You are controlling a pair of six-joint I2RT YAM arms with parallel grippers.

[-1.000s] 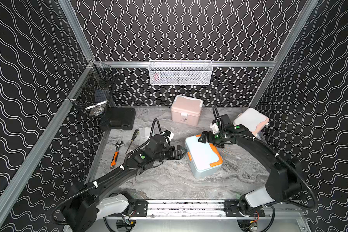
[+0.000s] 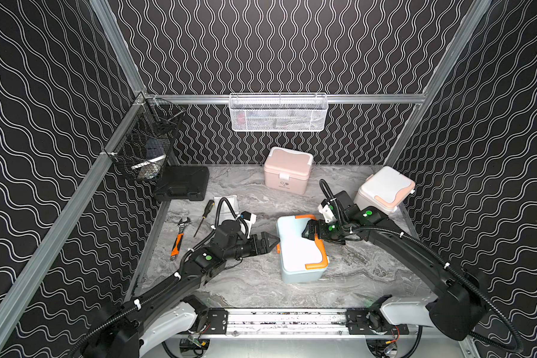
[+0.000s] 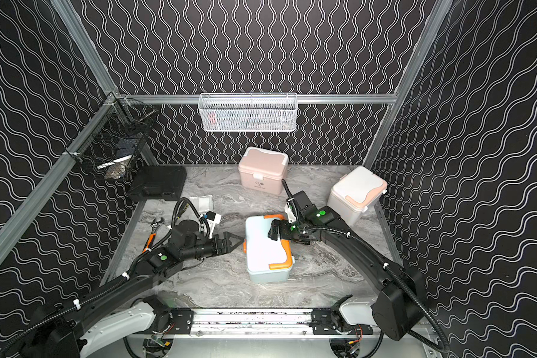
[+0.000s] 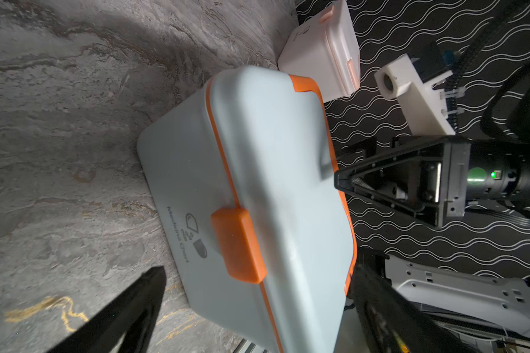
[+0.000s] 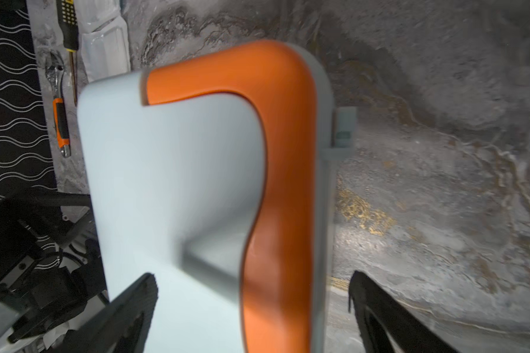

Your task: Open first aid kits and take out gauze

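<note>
A pale blue first aid kit with orange handle and latch sits shut at the front middle of the table. My open left gripper is just left of it, facing the latched side, nothing between its fingers. My right gripper hangs low over the kit's lid, open; its blurred fingertips flank the orange handle in the right wrist view. No gauze is recognisable in view.
A pink box stands at the back, a white-pink one at the right. A screwdriver, adjustable wrench, white package and black case lie at the left. Bare table surrounds the kit's front.
The blue kit has shifted left and toward the front edge and turned straighter. My right gripper has moved left and toward the front with it; the left gripper has moved slightly down and front left.
</note>
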